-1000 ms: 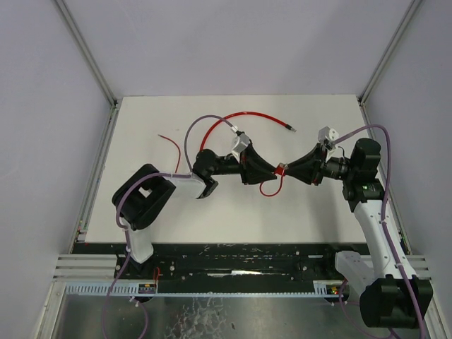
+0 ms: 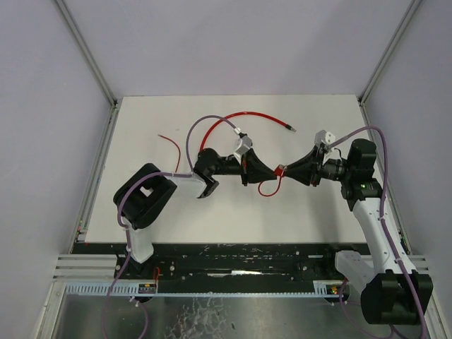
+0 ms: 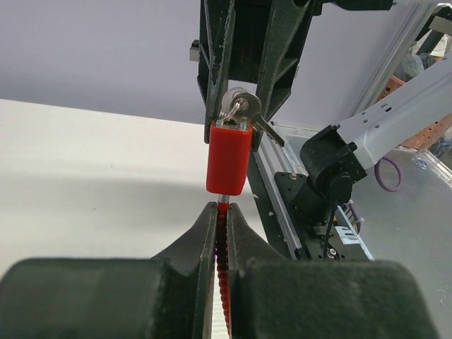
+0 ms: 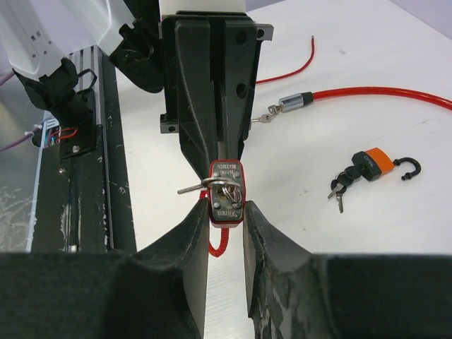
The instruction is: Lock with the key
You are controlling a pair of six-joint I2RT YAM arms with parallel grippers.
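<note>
A red padlock [image 3: 228, 159] with keys on a ring [image 4: 230, 188] hangs between my two grippers, its silver keyhole face toward the right wrist camera. My right gripper is shut on the padlock's body. My left gripper is shut at the padlock's other end, where a metal pin and thin red cable [image 2: 266, 195] show; whether it grips the cable cannot be seen clearly, though the cable runs at its fingertips. The cable loops down below both grippers.
An orange-and-black padlock [image 4: 378, 162] with keys, a thick red cable lock [image 4: 382, 91] and a thin red cable [image 4: 286, 74] lie on the white board. The board's front is clear.
Both grippers stay almost in place; the right arm has shifted very slightly, and the red loop with it.
</note>
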